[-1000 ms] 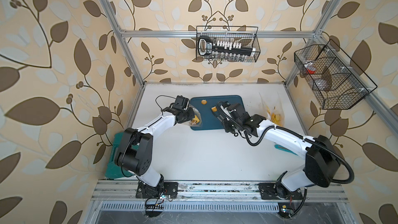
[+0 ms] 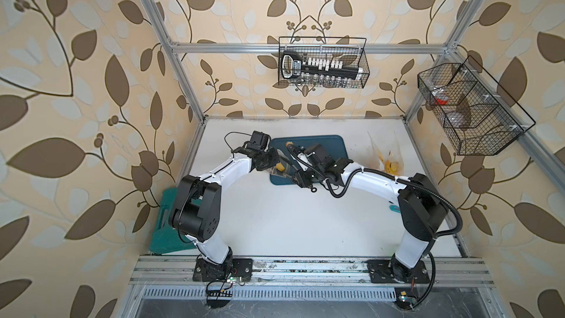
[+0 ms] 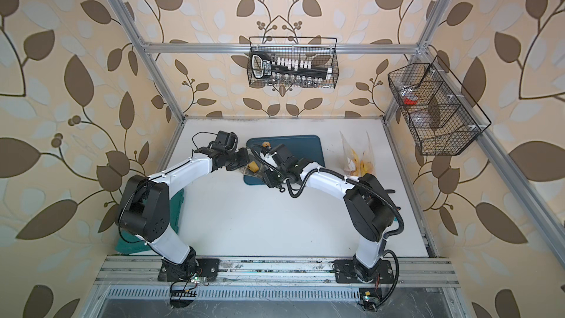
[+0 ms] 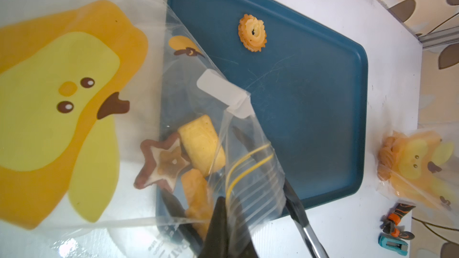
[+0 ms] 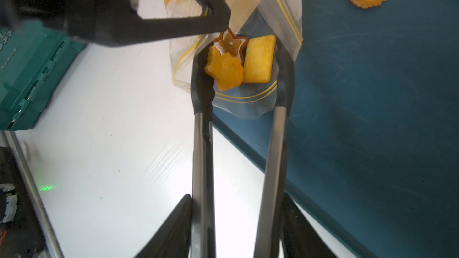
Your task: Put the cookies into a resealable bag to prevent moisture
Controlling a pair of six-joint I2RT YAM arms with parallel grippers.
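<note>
My left gripper is shut on the rim of a clear resealable bag (image 4: 43, 100) with a yellow duck print, which lies over the blue tray's left side. The tips of the tongs in my right gripper stand apart inside the bag's mouth. Between the tongs' arms in the right wrist view are an orange cookie (image 5: 224, 71), close to one arm, a yellow rectangular cookie (image 5: 259, 59) and a brown star cookie (image 5: 232, 44). All of them appear inside the bag. One round scalloped cookie (image 4: 252, 33) lies on the tray (image 4: 315, 114), outside the bag.
Another printed bag (image 4: 416, 162) with cookies stands right of the tray, near a teal-handled tool (image 4: 393, 244). A green case (image 5: 35, 71) sits at the table's left. Wire baskets (image 2: 323, 61) hang on the back and right walls. The front of the table is clear.
My right gripper moved left with an orange cookie into the bag's mouth, and the tongs it holds have parted around the cookies. My left gripper shifted slightly right with the bag.
</note>
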